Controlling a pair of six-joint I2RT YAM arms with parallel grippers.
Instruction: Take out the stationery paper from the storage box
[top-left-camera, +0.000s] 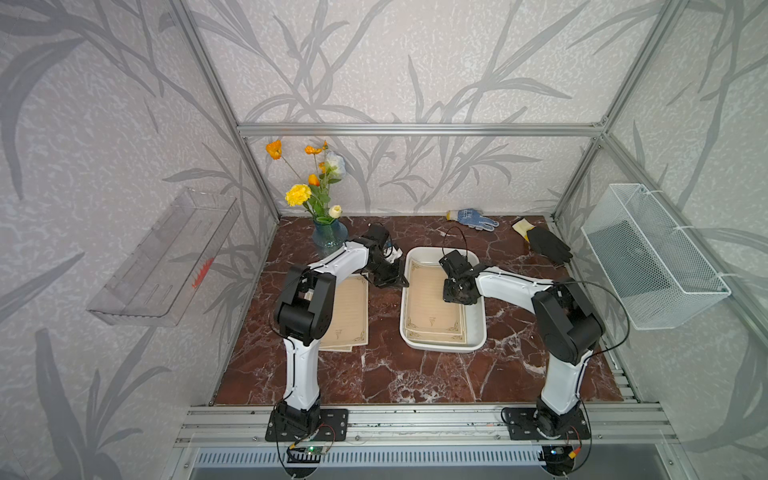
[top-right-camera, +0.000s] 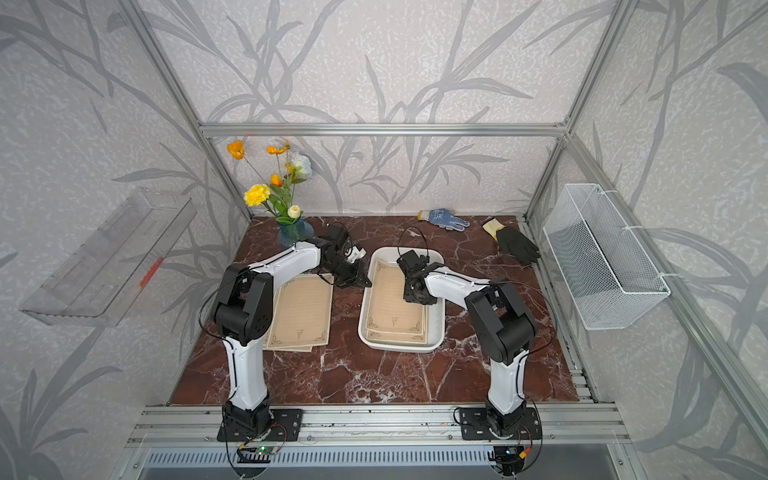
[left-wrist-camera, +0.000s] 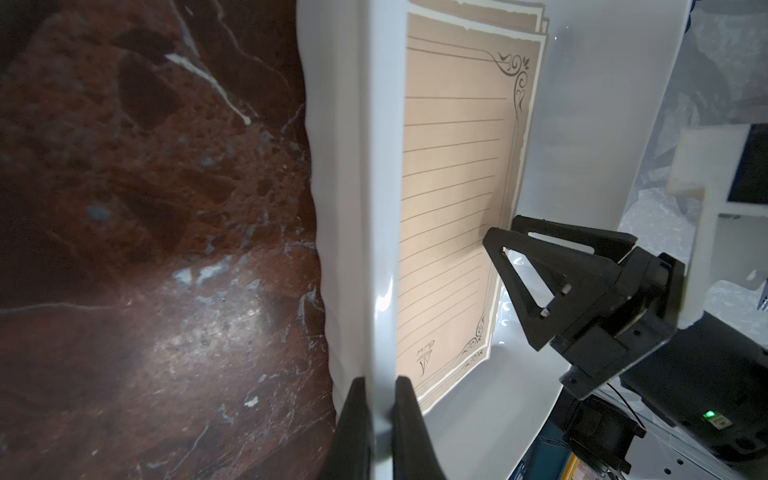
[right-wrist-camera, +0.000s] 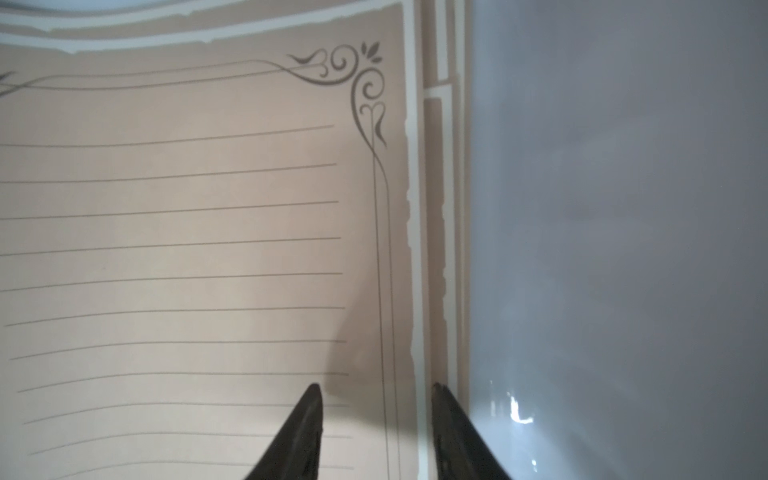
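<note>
The white storage box (top-left-camera: 484, 324) stands on the marble table with a stack of beige, lined stationery paper (top-left-camera: 432, 320) inside. My left gripper is shut on the box's left rim, its fingers on either side of the wall. Inside the box, my right gripper is low over the right edge of the paper. Its two fingertips stand a little apart, with the top sheet's bordered edge (right-wrist-camera: 417, 320) visible in the gap; whether a sheet is pinched is unclear. More sheets (top-left-camera: 348, 316) lie on the table to the left, partly under my left arm.
A glass vase (top-left-camera: 329, 237) of flowers stands behind the left arm. Gloves (top-left-camera: 473, 219) lie at the back, with a dark one (top-left-camera: 549, 245) at the back right. Wall baskets flank both sides. The table's front strip is clear.
</note>
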